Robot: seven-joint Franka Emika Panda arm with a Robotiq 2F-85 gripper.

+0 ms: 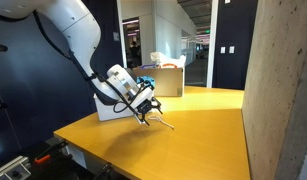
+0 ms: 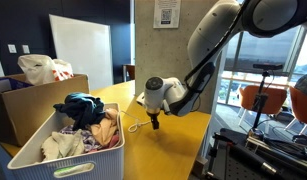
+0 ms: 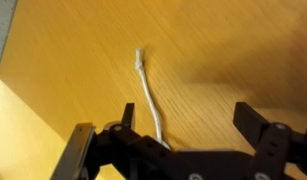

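Observation:
A pale cord with a knotted end lies on the wooden table in the wrist view. It runs down toward the gap between my fingers, and its lower part is partly hidden by the gripper body. My gripper is open, fingers wide apart, with nothing visible held between them. In exterior view 1 the gripper is low above the table beside the cord. Exterior view 2 shows the cord on the table close to the gripper; whether they touch I cannot tell.
A white basket full of crumpled cloths stands on the table near the arm. Behind it is a cardboard box with a white bag. A concrete pillar borders the right side; the table's front right is clear.

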